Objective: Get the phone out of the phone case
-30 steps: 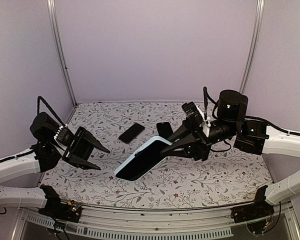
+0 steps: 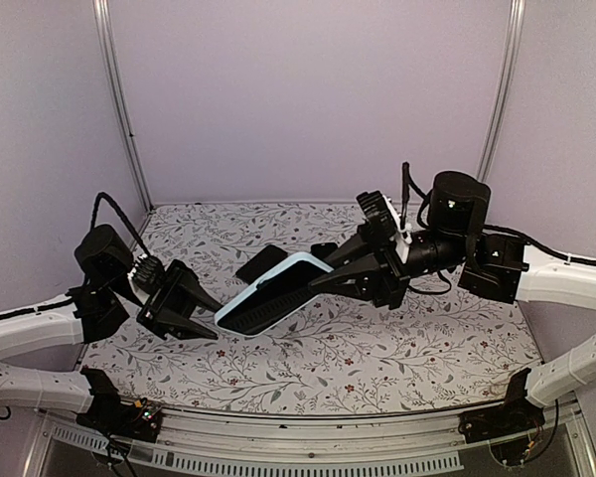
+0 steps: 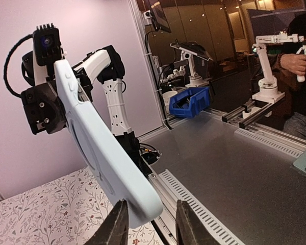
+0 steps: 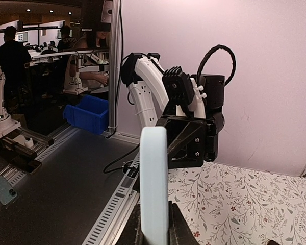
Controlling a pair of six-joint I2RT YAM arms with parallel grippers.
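Observation:
A dark phone in a pale, white-blue case [image 2: 268, 298] is held tilted in the air by my right gripper [image 2: 328, 278], which is shut on its right end. In the right wrist view the case's pale edge [image 4: 154, 184] stands upright between the fingers. My left gripper [image 2: 211, 321] is part open at the case's lower left corner, and in the left wrist view that corner [image 3: 143, 199] is just above and between the fingertips; whether they touch it I cannot tell.
A dark phone [image 2: 261, 262] lies on the floral table behind the held case, and another dark object [image 2: 324, 248] is partly hidden behind my right gripper. The front of the table [image 2: 308, 378] is clear.
My right gripper has raised the case and moved it left, toward the left gripper. The left gripper has moved a little right, so the case's corner now sits at its fingertips.

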